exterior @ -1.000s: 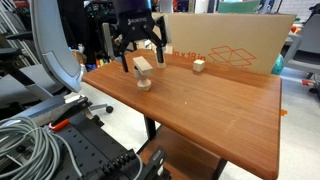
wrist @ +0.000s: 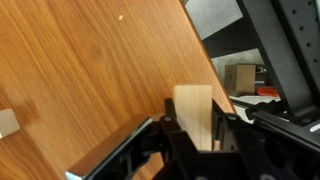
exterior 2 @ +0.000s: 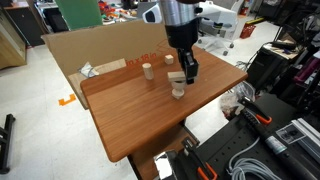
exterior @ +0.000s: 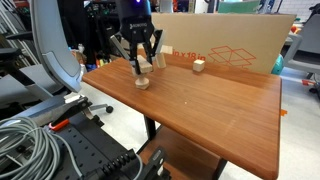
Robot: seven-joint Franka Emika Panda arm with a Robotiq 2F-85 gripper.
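Note:
In exterior view 1 my gripper is low over the table's near left part. A pale block sits at its fingertips, partly hidden by the dark fingers. A small light round piece stands on the table just below it. From the other side, exterior view 2 gives the tan block above the whitish round piece; whether they touch I cannot tell. In the wrist view the gripper is shut, with a pale smooth object between its dark fingers.
A pale cylinder and a small light cube stand farther back on the wooden table. A cardboard panel borders the back. Most of the tabletop is bare.
The gripper has shifted and turned slightly around the pale block, covering more of it in exterior view 1. The round piece below shows a little differently. The cube and cylinder behind have not moved.

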